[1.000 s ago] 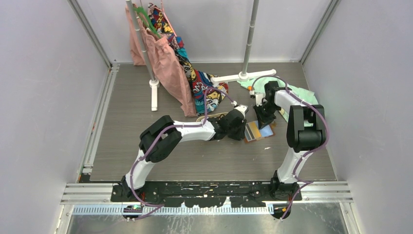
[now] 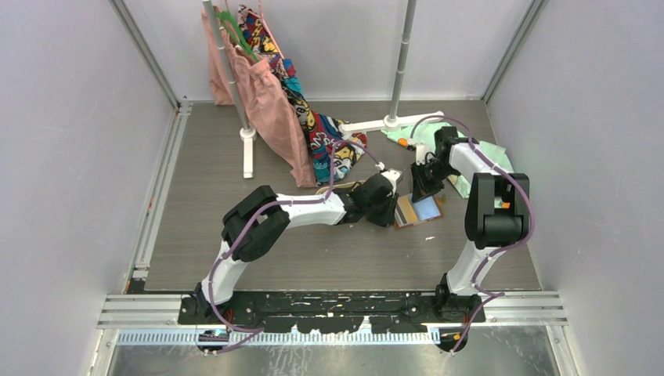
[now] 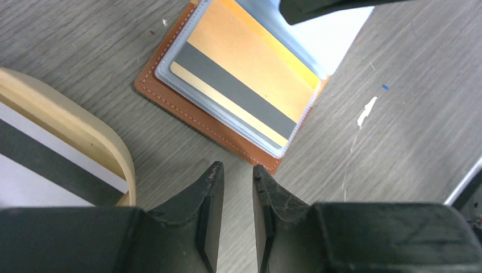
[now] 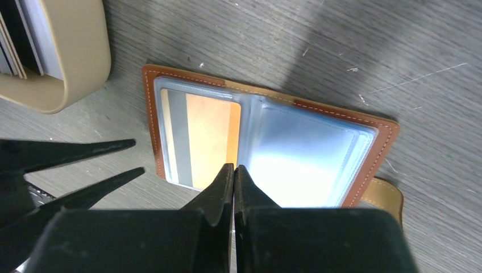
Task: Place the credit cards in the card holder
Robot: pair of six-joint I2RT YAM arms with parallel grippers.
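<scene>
The open brown card holder (image 4: 386, 132) lies flat on the table. An orange card with a grey stripe (image 4: 206, 136) lies in one of its clear sleeves; the other sleeve (image 4: 310, 151) looks pale blue, with no card visible in it. My right gripper is over the border between the two sleeves, its fingers pressed together and nothing showing between them. Whether it touches the plastic is unclear. My left gripper is just off the card holder's edge, its fingers parted by a narrow gap with only table visible between.
A beige box (image 4: 94, 57) with several cards standing in it is beside the card holder, near my left gripper. Hanging clothes (image 2: 270, 110) and a green cloth (image 2: 492, 153) occupy the back. Bare table (image 2: 337, 262) lies in front of the arms.
A second ago my right gripper was slightly further left. The left arm has shifted only slightly.
</scene>
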